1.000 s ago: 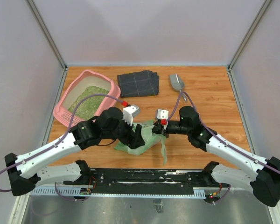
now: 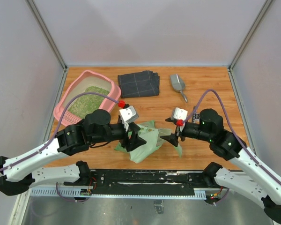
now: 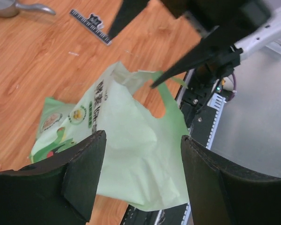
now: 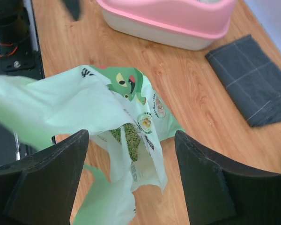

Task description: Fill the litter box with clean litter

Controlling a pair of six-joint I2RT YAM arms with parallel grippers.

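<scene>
A pale green litter bag (image 2: 145, 147) lies crumpled near the table's front; its mouth is torn open, showing green pellets (image 4: 131, 140) in the right wrist view, with a loose strip hanging toward the right. My left gripper (image 2: 133, 140) is open over the bag's left part. My right gripper (image 2: 171, 133) is open just right of the bag, with nothing clearly held. The pink litter box (image 2: 111, 86) stands back left, with a layer of green litter (image 2: 86, 104) in it.
A dark folded mat (image 2: 139, 83) lies at the back centre, a grey scoop (image 2: 177, 82) to its right. A clip (image 3: 91, 26) lies at the right, partly behind my right arm in the top view. Walls enclose the table's back and sides.
My right gripper has moved right and away from the bag's mouth, which it was at a second ago. My left gripper has shifted slightly left.
</scene>
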